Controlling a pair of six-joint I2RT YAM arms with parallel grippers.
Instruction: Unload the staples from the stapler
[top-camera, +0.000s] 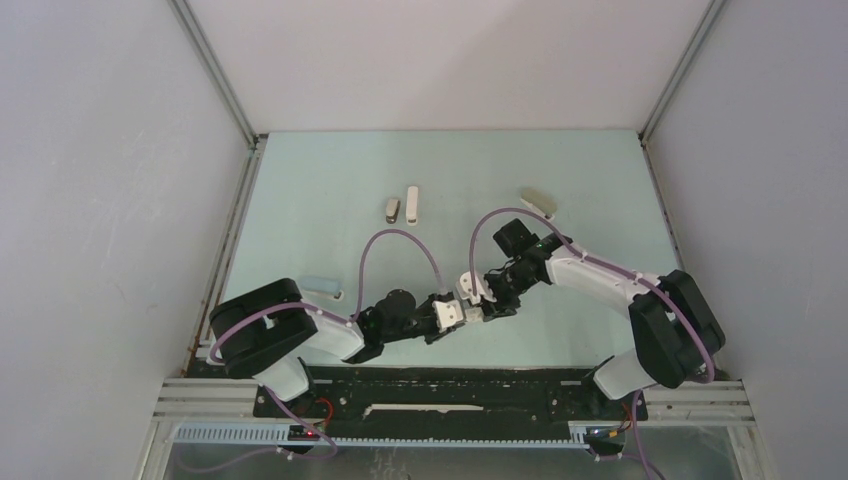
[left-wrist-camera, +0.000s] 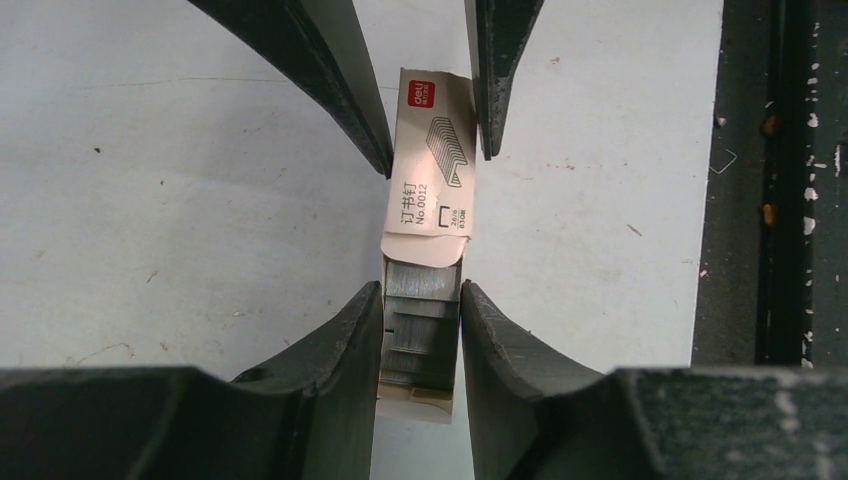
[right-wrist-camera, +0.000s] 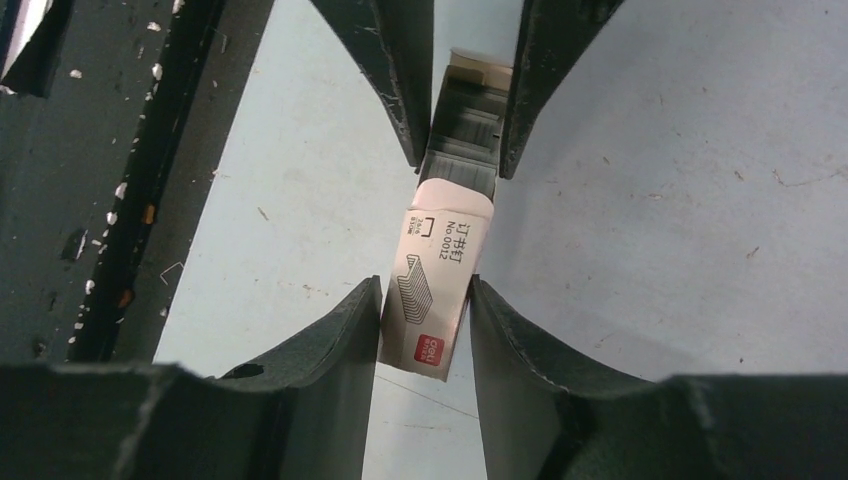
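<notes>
A pale staple box marked "deli" and "No.0012" is between my two grippers, its printed sleeve (left-wrist-camera: 432, 165) slid partway off the inner tray. Grey staple strips (left-wrist-camera: 424, 325) show in the exposed part. My left gripper is shut on the exposed tray end, one finger along each side. On the sleeve's sides, my right gripper is shut, gripping the printed part. From above, both arms meet near the table's front, where the box is mostly hidden. I cannot tell how high it is above the table.
Small stapler-like items stand further back: a dark-and-grey one (top-camera: 392, 209), a slim white one (top-camera: 412, 204) and a beige one (top-camera: 538, 203). A blue one (top-camera: 322, 286) lies at the left, close to the left arm. The table's back is mostly clear.
</notes>
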